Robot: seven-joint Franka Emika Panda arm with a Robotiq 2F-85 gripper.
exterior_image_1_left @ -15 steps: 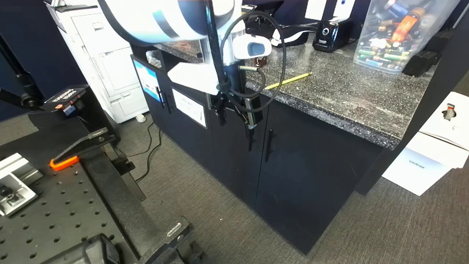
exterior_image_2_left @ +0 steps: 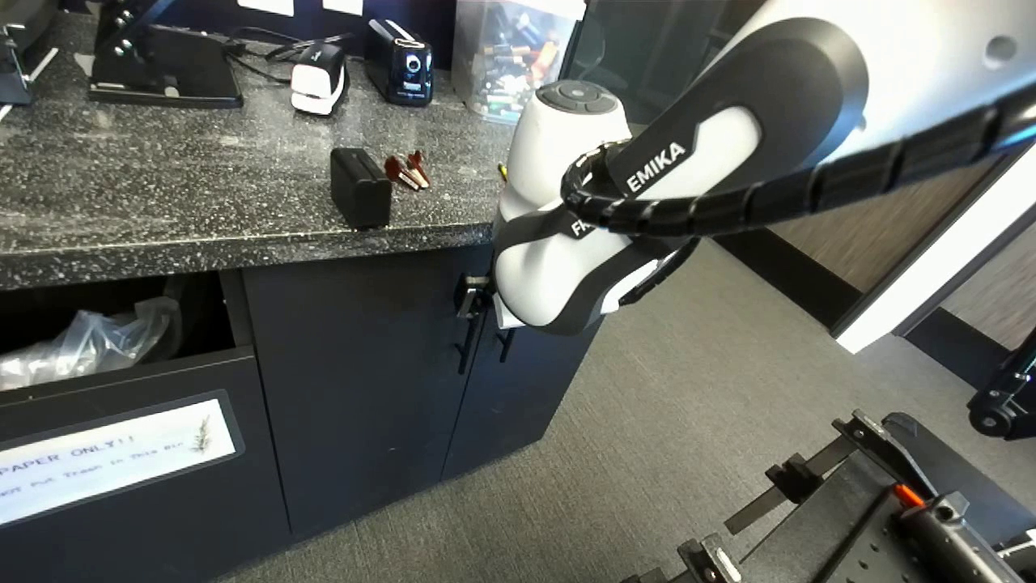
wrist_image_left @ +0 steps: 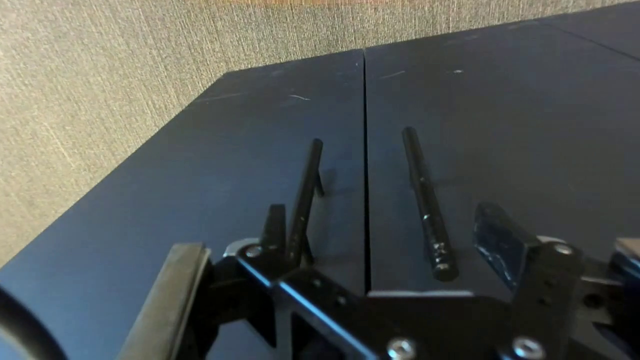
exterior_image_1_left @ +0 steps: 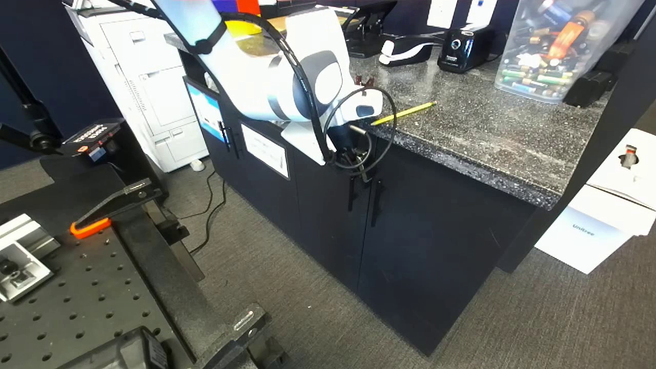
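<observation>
In the wrist view, my gripper is open, its two fingers set wide apart in front of the dark cabinet doors (wrist_image_left: 264, 120). Two black bar handles, a left one (wrist_image_left: 304, 198) and a right one (wrist_image_left: 429, 204), appear in the space between the fingers, one on each side of the door seam. The left finger overlaps the near end of the left handle; contact cannot be told. Exterior view 1 shows the gripper (exterior_image_1_left: 357, 161) just below the counter edge, near the tops of both handles. It is partly hidden by cable and arm. Both doors look shut.
On the speckled counter (exterior_image_1_left: 492, 135) are a yellow pencil (exterior_image_1_left: 403, 114), a black sharpener (exterior_image_1_left: 465, 50) and a clear bin of batteries (exterior_image_1_left: 547, 49). An open drawer (exterior_image_2_left: 107, 340) stands left of the doors. The floor before the cabinet is clear.
The arm has moved away toward the cabinet and swung its wrist. My gripper has come closer to the doors and sits nearer the handle tops, more hidden behind the arm.
</observation>
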